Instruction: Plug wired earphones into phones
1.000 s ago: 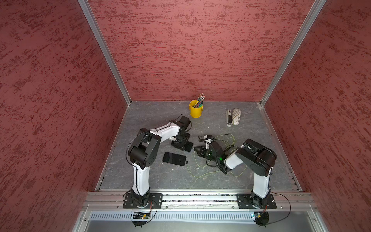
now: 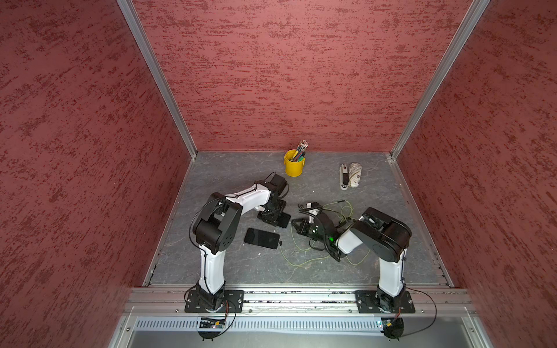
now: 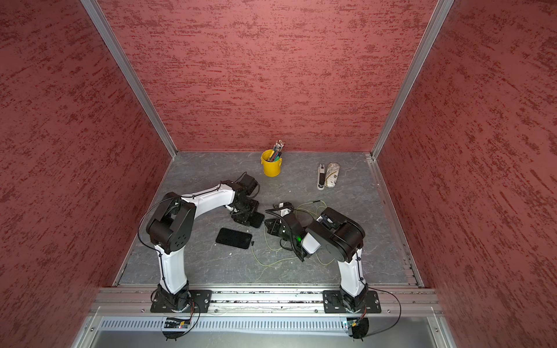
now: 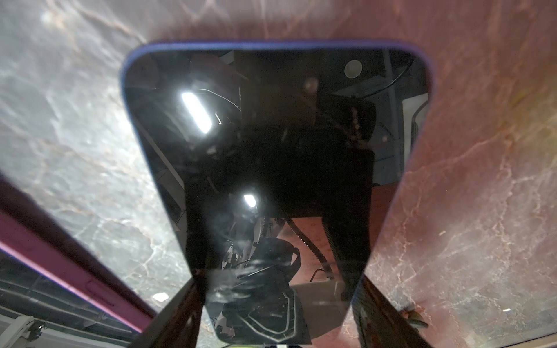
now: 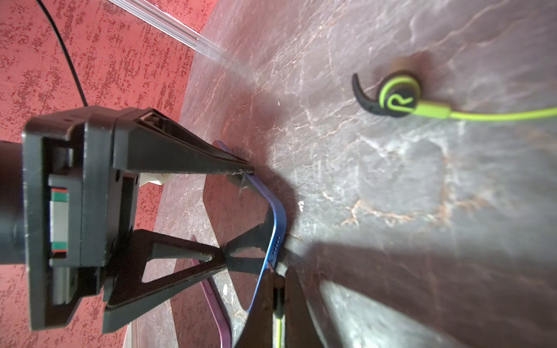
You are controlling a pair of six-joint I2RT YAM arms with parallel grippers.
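Note:
A blue-edged phone [image 4: 278,145] is held across its width by my left gripper, which is shut on it. Between the nearly closed fingers of my right gripper sits a black earphone plug [image 5: 279,293] with a yellow-green cable below it. The plug's tip is right by the phone's end edge, where small holes show; whether it has entered the port is hidden. An earbud [image 5: 400,95] marked R lies on the table. The second phone [image 2: 261,238], pink-edged, lies face up nearer the front, the other earbud just off its right end.
Behind stand a yellow bucket [image 2: 294,166] of pens, a stapler [image 2: 344,177] and a pale pouch [image 2: 355,174]. Yellow-green earphone cable [image 2: 304,264] loops under and around the right arm. The far left of the table is bare.
My right arm's elbow has shifted slightly left, and the blue-edged phone appears a hair further right. Everything else looks still.

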